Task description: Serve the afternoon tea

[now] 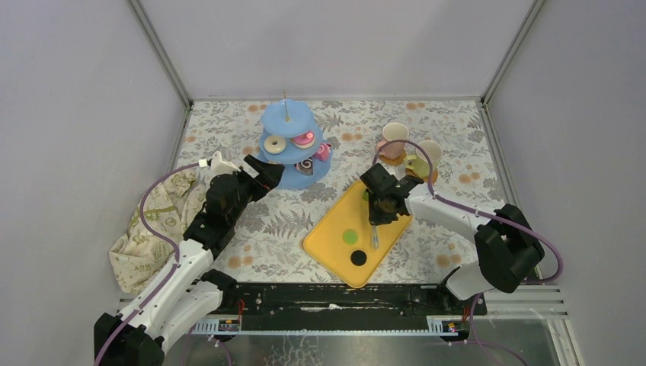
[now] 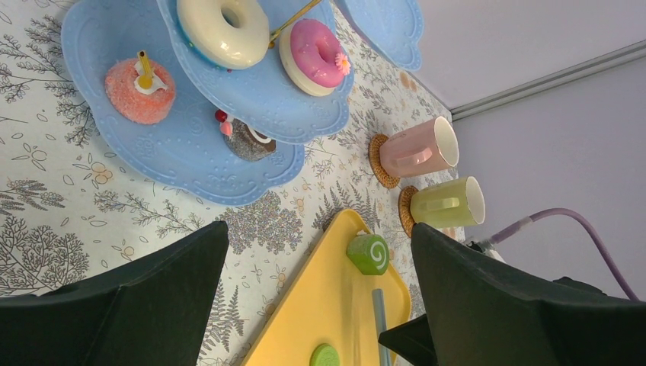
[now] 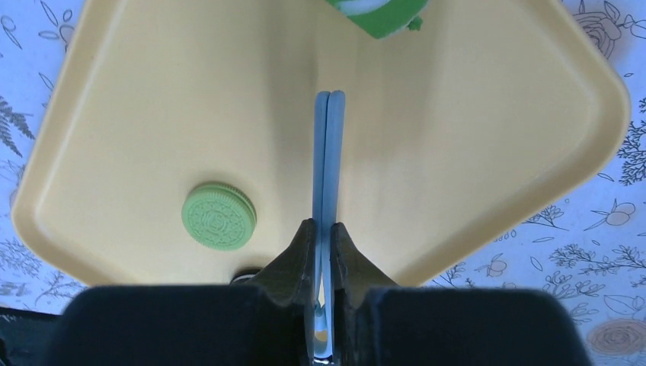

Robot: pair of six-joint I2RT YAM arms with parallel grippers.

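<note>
The yellow tray holds a green swirled cake, a green cookie and a black disc. My right gripper is shut on blue tongs above the tray. My left gripper hangs open and empty beside the three-tier blue stand, which carries donuts and small cakes on its lower tiers. A pink mug and a light green mug stand on woven coasters at the back right.
A crumpled patterned cloth lies at the left, beside the left arm. The floral table is clear between the stand and the tray. Grey walls enclose the sides and back.
</note>
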